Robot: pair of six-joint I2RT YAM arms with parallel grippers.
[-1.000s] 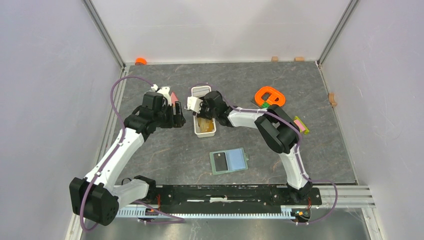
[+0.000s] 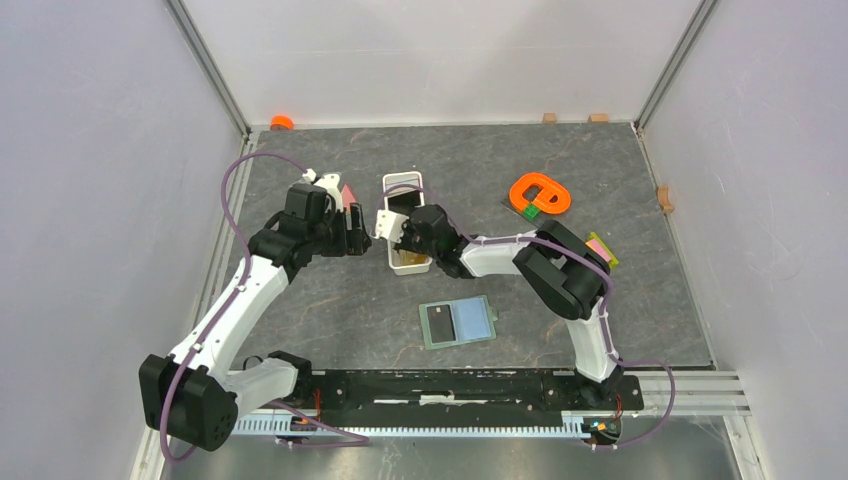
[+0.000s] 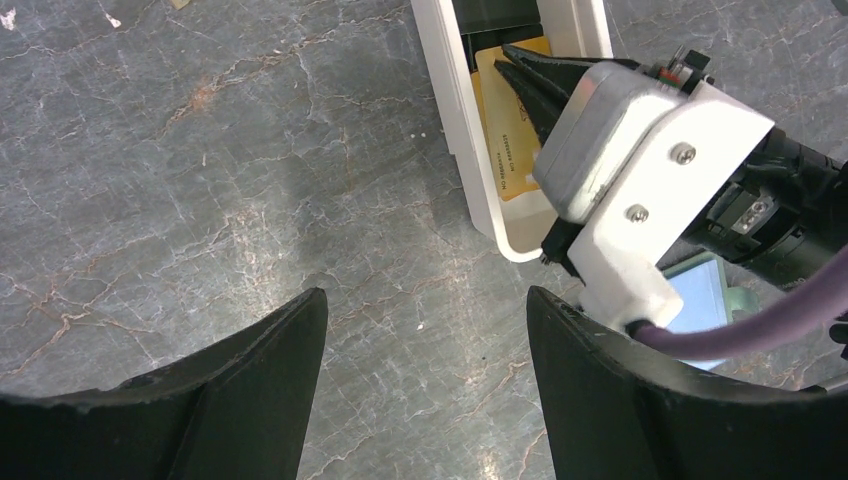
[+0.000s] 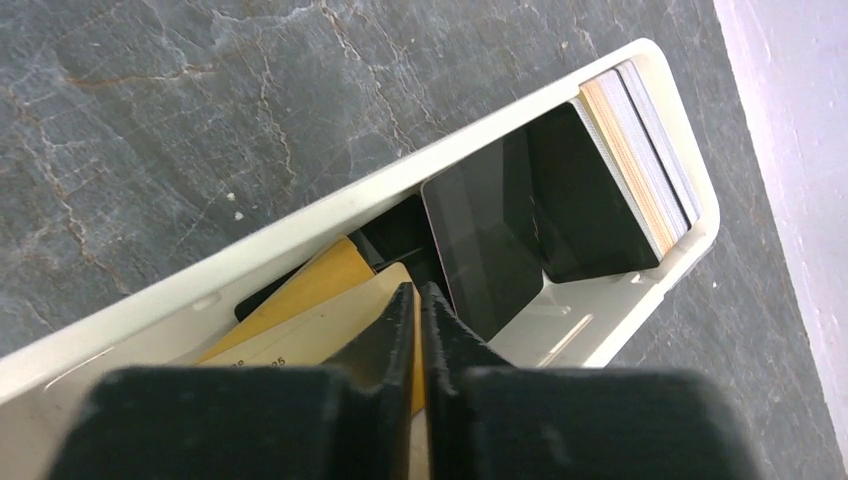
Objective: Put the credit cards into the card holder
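A long white tray (image 2: 409,269) holds the cards; dark cards (image 4: 480,240) lean inside it beside a stack of cards (image 4: 640,150) at one end. Gold cards (image 3: 512,140) lie tilted in its other part. My right gripper is down in the tray by a gold card (image 4: 300,325), its fingers a narrow gap apart; whether they touch the card cannot be made out. My left gripper stands open and empty, left of the tray. A flat green-edged holder (image 2: 457,322) with a dark and a light blue panel lies in front of the tray.
At the right lie an orange ring-shaped object (image 2: 540,193) and a small yellow-pink item (image 2: 603,249). A pink object (image 2: 348,196) shows behind the left gripper. The mat is bare left and right of the holder.
My right gripper has moved toward the front of the tray, now covering more of the gold cards and uncovering dark ones behind. The left arm and the flat holder have stayed put.
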